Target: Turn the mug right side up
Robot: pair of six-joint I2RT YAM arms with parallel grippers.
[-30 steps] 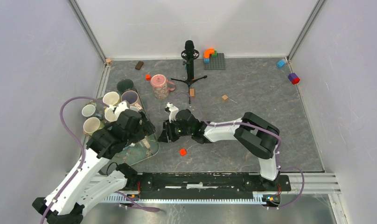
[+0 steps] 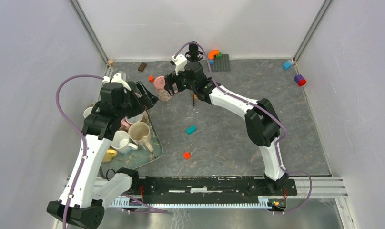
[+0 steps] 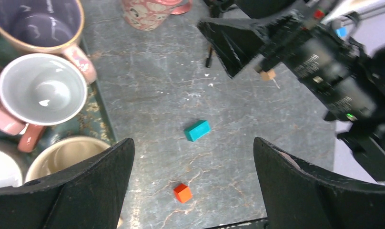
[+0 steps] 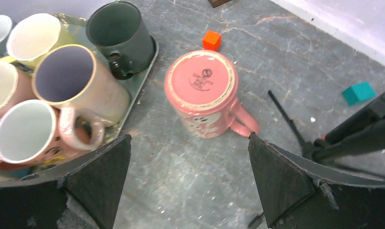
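The pink mug (image 4: 202, 88) stands upside down on the grey table, base up, its handle to the right in the right wrist view. My right gripper is open above and just beside it, nothing between the fingers; in the top view it partly covers the mug (image 2: 163, 93). My left gripper (image 2: 146, 95) hangs open over the tray's inner edge, left of the mug. In the left wrist view the pink mug (image 3: 147, 12) shows at the top edge, with the right arm's gripper nearby.
A tray (image 2: 152, 162) crowded with mugs lies at the left. A black stand (image 2: 193, 46) is at the back beside the pink mug. Small blocks, including a teal one (image 2: 190, 129), are scattered about. The middle and right of the table are largely clear.
My right gripper has moved toward the back, from the table's middle to over the pink mug. My left arm has risen and shifted toward the back. The mug looks unmoved.
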